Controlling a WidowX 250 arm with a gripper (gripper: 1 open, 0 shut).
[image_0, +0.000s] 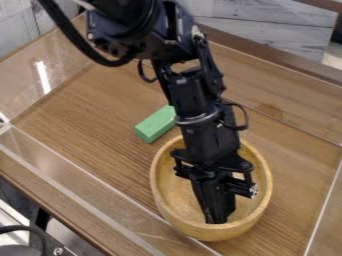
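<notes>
A wooden bowl (181, 200) rests on the tabletop at the lower middle of the camera view. My black gripper (217, 210) reaches down into it, its tips low inside near the bowl's floor. The fingers look shut, and I see nothing between them, though the arm partly hides the inside. A green block (154, 124) lies on the table just behind the bowl, to the left.
The wooden table (74, 120) has free room at the left and at the back right. Its front left edge runs diagonally, with dark cables beyond it. A pale marbled wall (274, 25) stands behind.
</notes>
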